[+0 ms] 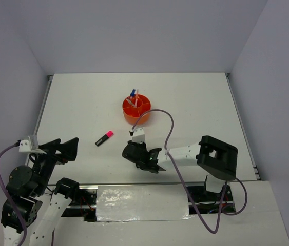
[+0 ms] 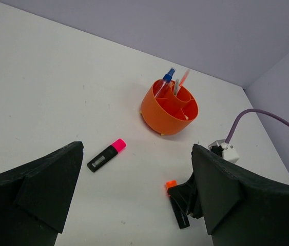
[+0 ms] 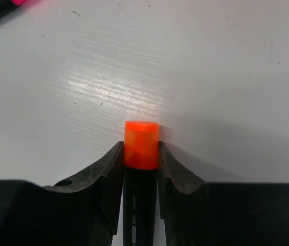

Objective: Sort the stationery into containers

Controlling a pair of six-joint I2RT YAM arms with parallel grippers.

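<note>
An orange-capped black marker (image 3: 141, 146) lies between the fingers of my right gripper, which sit close along both its sides; whether they press on it I cannot tell. From the left wrist view that marker (image 2: 179, 212) shows partly behind the right gripper, at table level. The top view hides it under the right arm. A pink-capped black marker (image 1: 104, 138) lies free on the table, left of the right gripper. My left gripper stands open and empty at the left side. Behind the markers is a divided orange holder (image 1: 136, 119).
In the holder stand a blue-topped item (image 2: 168, 77), a pinkish stick (image 2: 184, 77) and a pale one. High walls (image 1: 139, 36) enclose the white table (image 1: 77, 102). Its far right and far left are clear.
</note>
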